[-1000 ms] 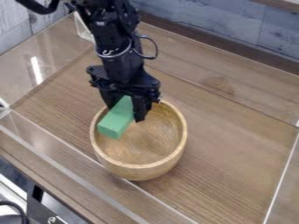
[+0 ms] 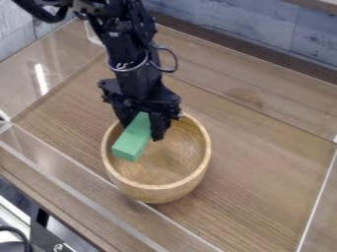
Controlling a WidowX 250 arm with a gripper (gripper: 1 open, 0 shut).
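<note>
A black robot arm reaches down from the top to a round wooden bowl [image 2: 182, 173] near the middle. Its gripper [image 2: 140, 124] is over the bowl's back left part, around the upper end of a green block [image 2: 132, 142]. The block is tilted in the bowl's left part. The fingertips are partly hidden.
The wooden tray floor is clear to the right [image 2: 263, 148] and left of the bowl. A grey wall [image 2: 257, 34] runs along the back. Dark cables lie outside the tray at the lower left.
The gripper and arm have shifted very slightly; the green block and bowl look almost the same. My gripper has just let go of the green block in the wooden bowl.
</note>
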